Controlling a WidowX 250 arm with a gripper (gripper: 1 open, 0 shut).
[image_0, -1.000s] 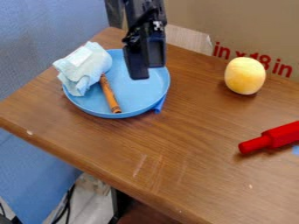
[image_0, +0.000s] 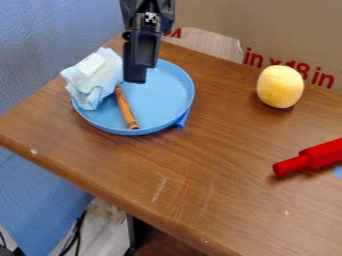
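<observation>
My dark gripper (image_0: 140, 68) hangs over the back part of a blue plate (image_0: 168, 100), near a pale crumpled cloth (image_0: 94, 75) at the plate's left. An orange-brown stick (image_0: 126, 106) lies on the plate below the gripper. I cannot make out whether the fingers are open or shut, or whether anything is between them.
A yellow round object (image_0: 279, 86) stands at the back right of the wooden table (image_0: 174, 190). A red cylinder (image_0: 310, 158) lies at the right edge. Cardboard stands behind. The table's front middle is clear; its left edge drops off.
My gripper has moved left across the plate, toward the cloth, over the last second. The other objects look unmoved.
</observation>
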